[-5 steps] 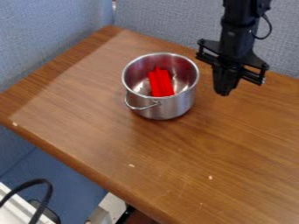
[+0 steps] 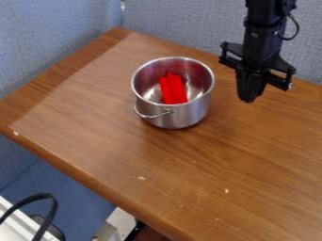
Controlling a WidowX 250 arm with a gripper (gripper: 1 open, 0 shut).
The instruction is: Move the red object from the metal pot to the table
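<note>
Inside the metal pot (image 2: pixel 191 115) lies a red object (image 2: pixel 172 90), leaning toward the pot's inner wall. The pot stands upright on the wooden table, left of the arm, its wire handle hanging at the front. My black gripper (image 2: pixel 250 92) hangs over the table to the right of the pot, clear of it. Its fingers are dark and small here, so how far apart they stand is not clear. Nothing red or metallic shows at them.
The wooden table (image 2: pixel 214 184) is bare in front of the pot and to both sides. A grey-blue wall (image 2: pixel 189 24) rises behind it. Black cable and pale equipment (image 2: pixel 28 221) sit beyond the table's lower left edge.
My gripper has shifted slightly to the right. The pot and the red object have stayed put.
</note>
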